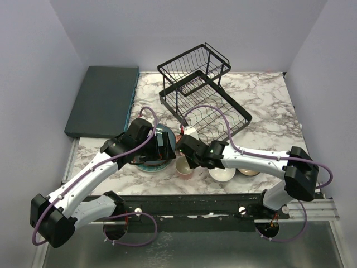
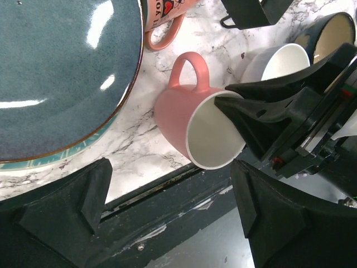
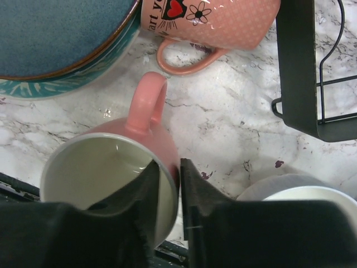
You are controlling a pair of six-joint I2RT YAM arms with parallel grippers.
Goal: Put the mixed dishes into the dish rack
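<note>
A pink mug (image 2: 173, 117) lies in front of the stacked blue plates (image 2: 56, 67). My right gripper has its fingers either side of the mug's rim, one inside, one outside; whether they touch is unclear. My left gripper stands open over the plates and pink mug, nothing between its fingers. A patterned peach mug (image 3: 234, 17) with a heart lies beside the plates. A white bowl (image 3: 301, 192) and a dark cup with cream inside (image 2: 329, 39) are to the right. The two-tier black rack (image 1: 240, 117) stands behind them.
A dark flat board (image 1: 100, 100) lies at back left. The marble counter (image 1: 268, 106) is clear at back right. A dark edge runs along the front, just below the pink mug.
</note>
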